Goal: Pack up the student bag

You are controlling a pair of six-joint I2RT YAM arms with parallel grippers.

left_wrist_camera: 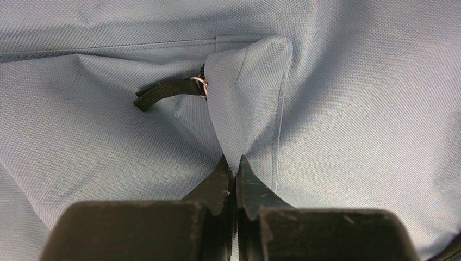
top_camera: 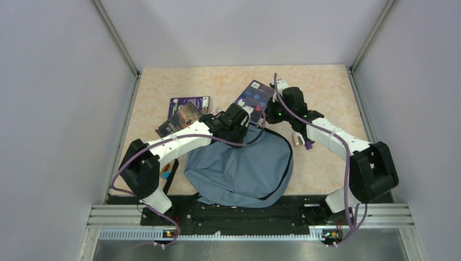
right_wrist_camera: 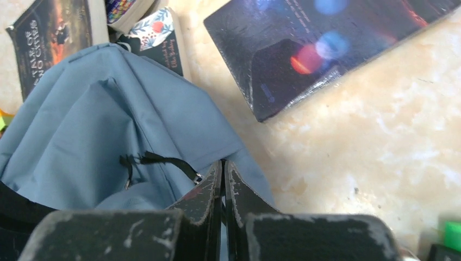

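The blue-grey bag [top_camera: 258, 168] lies spread at the front of the table, its black-edged side curving to the right. My left gripper is shut on a raised fold of the bag's cloth, beside a black strap [left_wrist_camera: 168, 89] with a metal ring. In the right wrist view, my right gripper has its fingers together over the bag's far edge, and a black zip pull tab is pinched between the tips. Another short black pull tab [right_wrist_camera: 168, 160] appears just left of those fingers. A dark blue book [top_camera: 254, 100] lies behind the bag, partly hidden by the arms.
At the back left are a purple book [top_camera: 198, 103] and a dark-covered book [top_camera: 179, 120]. A small floral book [right_wrist_camera: 155, 32] is beside the bag. Small items, one purple [top_camera: 309, 145], sit right of the bag. The back right of the table is clear.
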